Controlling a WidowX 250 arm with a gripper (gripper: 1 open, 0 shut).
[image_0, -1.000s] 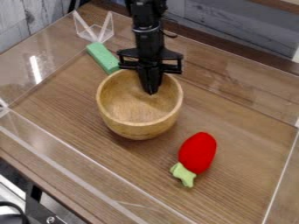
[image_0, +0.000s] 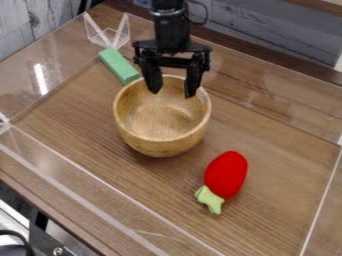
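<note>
My gripper (image_0: 173, 70) is open at the top centre, its dark fingers hanging just over the back of a wooden bowl (image_0: 160, 135), with nothing seen between them. The bowl's inside shows empty. A red object (image_0: 226, 175) with a pale green end lies on the table at the lower right. A green block (image_0: 118, 65) lies left of my gripper, near a clear, pale angular item (image_0: 110, 30).
The wooden table (image_0: 67, 150) has free room at left and right of the bowl. A raised edge runs along the back right. Dark cable or hardware shows at the lower left corner.
My gripper has risen from down at the bowl to above its back part, uncovering more of the bowl's inside. The other objects look unmoved.
</note>
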